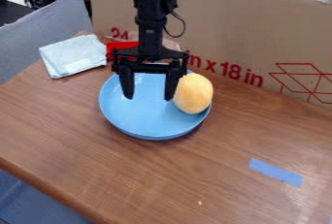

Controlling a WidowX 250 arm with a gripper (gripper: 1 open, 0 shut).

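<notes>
My black gripper [149,92] hangs over the blue plate [140,121], its fingers spread open and low above the plate with nothing between them. A yellow rounded object [193,93] sits on the right side of the plate, just right of my right finger. A red item [119,46] is partly hidden behind my gripper.
A folded pale cloth [73,55] lies at the back left. A cardboard box wall [253,44] runs along the back. A strip of blue tape [275,173] lies at the right front. The wooden table [155,179] is otherwise clear in front.
</notes>
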